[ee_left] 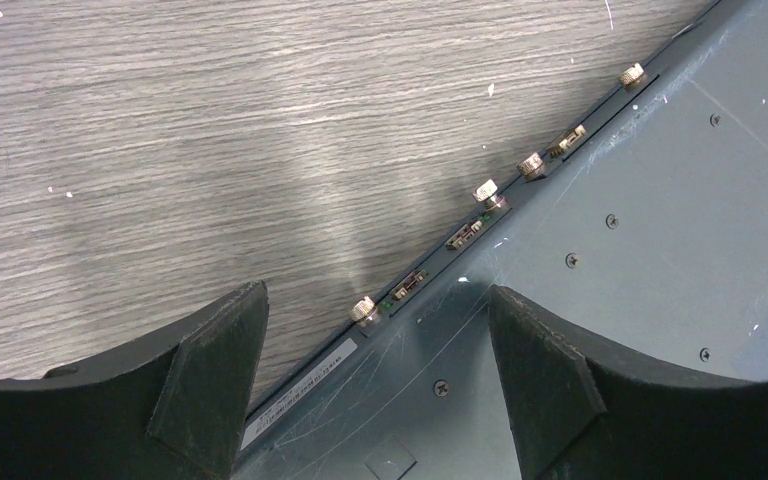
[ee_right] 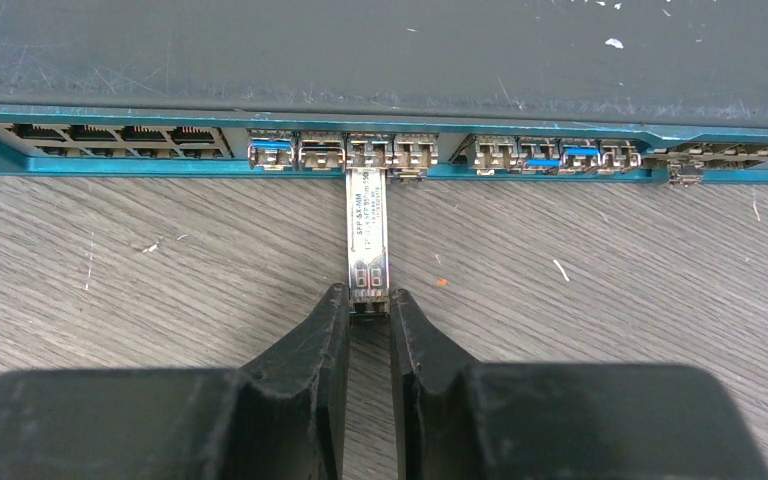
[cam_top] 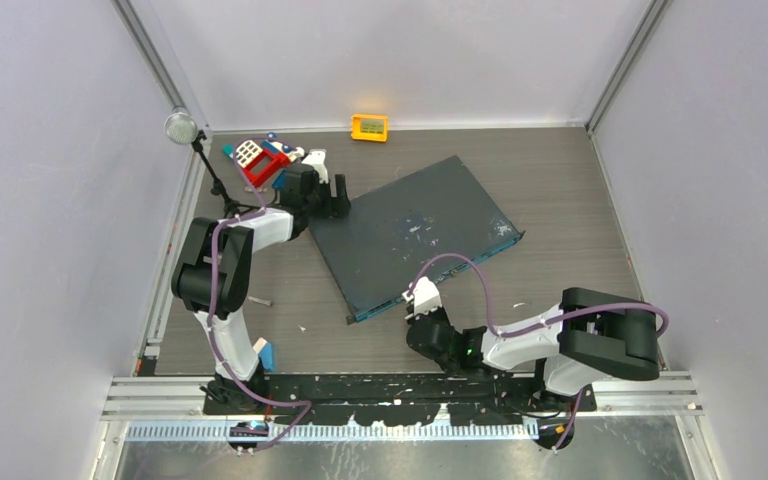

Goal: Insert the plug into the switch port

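Note:
The dark switch (cam_top: 410, 225) lies at an angle on the floor, its teal port face (ee_right: 50, 170) toward my right arm. My right gripper is shut on the outer end of a silver SFP plug (ee_right: 367, 225), whose far end meets a port in the middle-left cage group; how deep it sits I cannot tell. My left gripper is part open over the switch's back-left edge, nothing between its fingers; thumbscrews (ee_left: 485, 195) show along that edge.
Toys (cam_top: 260, 160) and a lamp stand (cam_top: 205, 150) crowd the back left. A yellow object (cam_top: 369, 128) stands by the back wall. The floor right of the switch is clear.

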